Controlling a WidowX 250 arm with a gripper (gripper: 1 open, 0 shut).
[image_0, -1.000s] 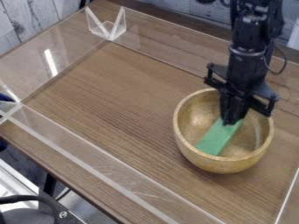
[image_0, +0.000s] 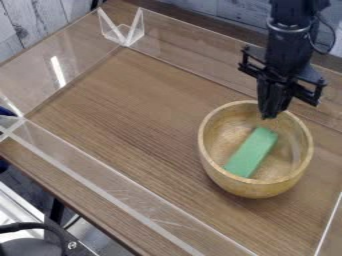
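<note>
A wide wooden bowl (image_0: 223, 166) sits on the right part of the wooden table, with a green block (image_0: 251, 150) lying inside it. My dark gripper (image_0: 271, 108) is just above the bowl's back rim, pointing down, its fingertips close together. It looks shut, and nothing shows between its fingers.
A clear plastic container (image_0: 123, 28) stands at the back left. The middle of the table is bare. A dark cable or hose lies at the bottom-left corner, and a whitewashed wood-plank wall runs behind the table's back edge.
The gripper has moved up and back from over the green block inside the bowl to above the back rim. The block stays in the bowl.
</note>
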